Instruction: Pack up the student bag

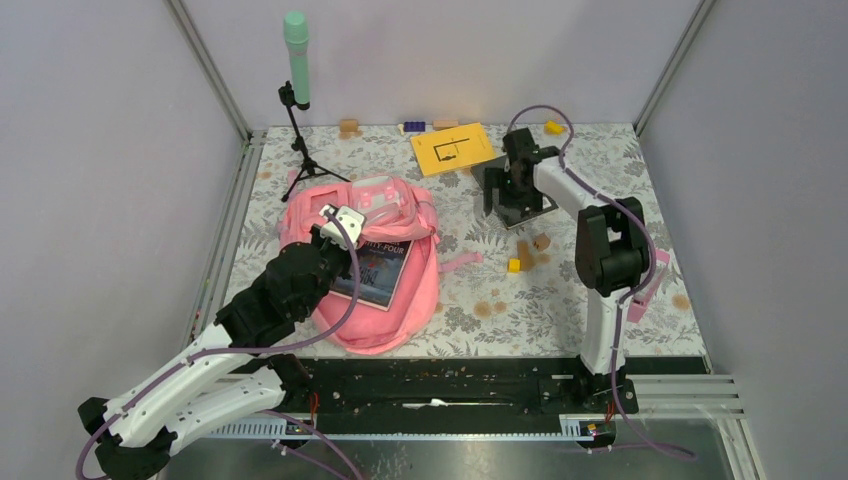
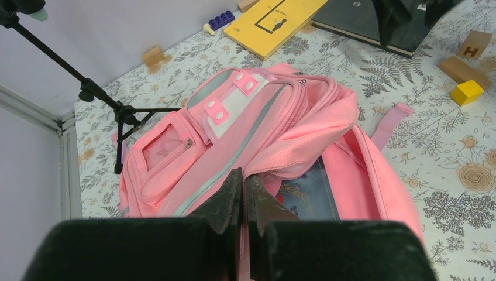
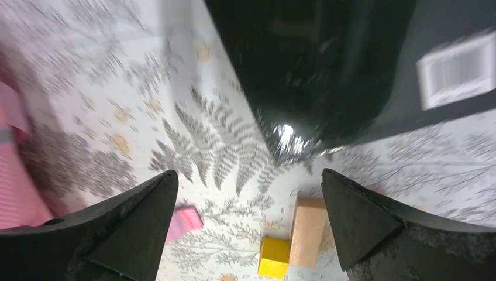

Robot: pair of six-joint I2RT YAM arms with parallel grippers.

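Note:
The pink backpack [image 1: 390, 320] lies open on the left of the table, with a dark book [image 1: 375, 270] inside. My left gripper is shut on the backpack's fabric edge at the opening. My right gripper is open above the lower corner of a black hardcover book [image 3: 316, 70], with nothing held. A yellow book [image 1: 450, 148] lies at the back, beside the black one, outside the bag.
A tripod [image 1: 305, 165] stands at the back left. Small blocks, including a yellow cube [image 1: 514, 265], lie near the black book and along the back edge. A pink box [image 1: 640, 305] sits at the right. The front-centre table is fairly clear.

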